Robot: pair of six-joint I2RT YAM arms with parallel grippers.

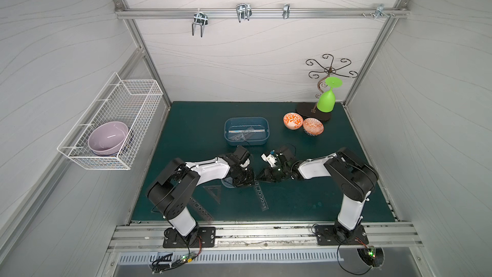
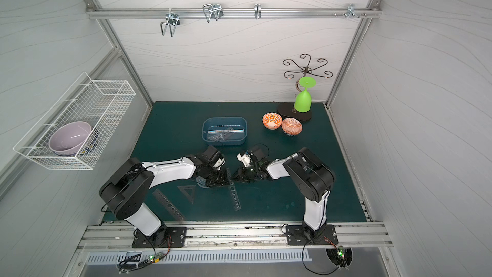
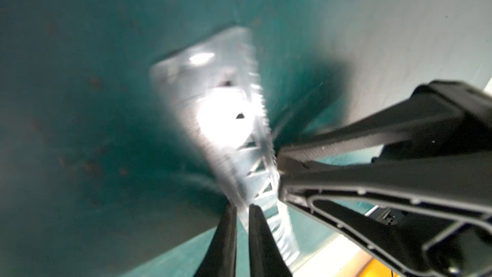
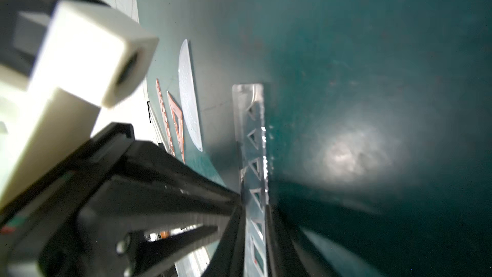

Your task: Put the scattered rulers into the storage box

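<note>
A clear ruler with cut-out shapes (image 1: 262, 197) lies slanted at the front middle of the table, its upper end by both grippers. In the left wrist view my left gripper is slightly open over this ruler (image 3: 256, 187). From the other side my right gripper (image 1: 259, 177) reaches it; in the right wrist view its tips (image 4: 255, 209) stand a little apart, with the ruler (image 4: 251, 138) running between them. Whether either grips it firmly is unclear. The blue storage box (image 1: 246, 143) behind holds clear rulers.
A second ruler (image 1: 200, 208), a triangle (image 1: 213, 193) and a half-round protractor (image 4: 187, 92) lie near the left arm. Two orange bowls (image 1: 293, 121) and a green goblet on a stand (image 1: 326, 101) occupy the back right. The front right is clear.
</note>
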